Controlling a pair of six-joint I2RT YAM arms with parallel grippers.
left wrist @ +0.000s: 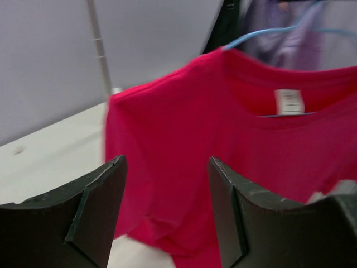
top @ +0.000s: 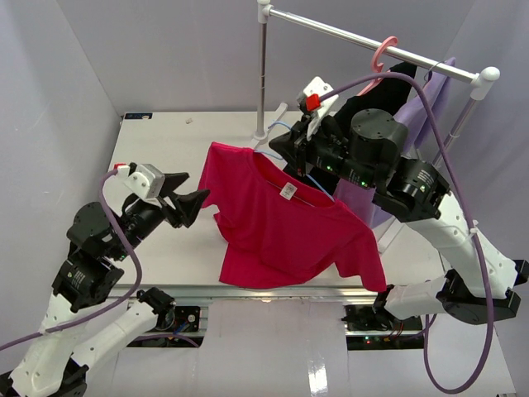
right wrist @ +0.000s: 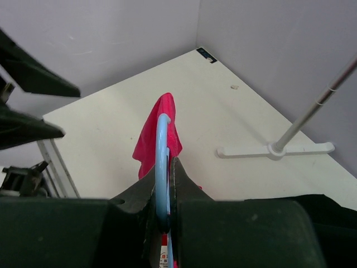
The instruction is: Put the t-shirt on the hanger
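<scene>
The red t-shirt hangs on a light blue hanger, whose crossbar shows at the neck opening by the white label. My right gripper is shut on the hanger's hook above the shirt, seen up close in the right wrist view. My left gripper stands open just left of the shirt's left shoulder, nothing between its fingers; in the left wrist view the shirt is ahead of the open fingers.
A metal rack holds a pink hanger, a black garment and a lilac garment at right. The white table is bare at back left.
</scene>
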